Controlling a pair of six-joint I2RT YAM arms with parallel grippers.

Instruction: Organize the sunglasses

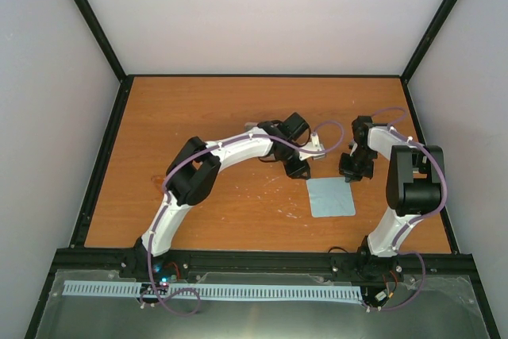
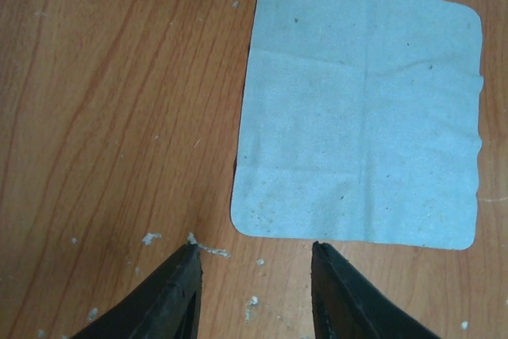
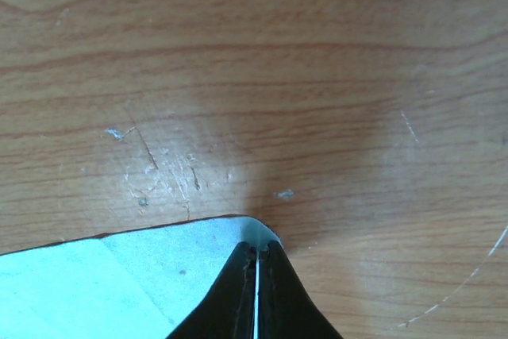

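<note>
A light blue square cloth (image 1: 330, 197) (image 2: 357, 109) lies on the wooden table at front right. My left gripper (image 1: 302, 174) is part open just beyond the cloth's left edge, nothing between its fingers. My right gripper (image 1: 347, 177) is shut over the cloth's rounded corner (image 3: 190, 267); whether it pinches the cloth is unclear. Sunglasses are not clearly visible; something partly shows behind the left arm in the top view, mostly hidden.
The wooden table (image 1: 182, 109) is clear at the back left and front left, bordered by dark frame rails. The two arms' grippers are close together at the right half.
</note>
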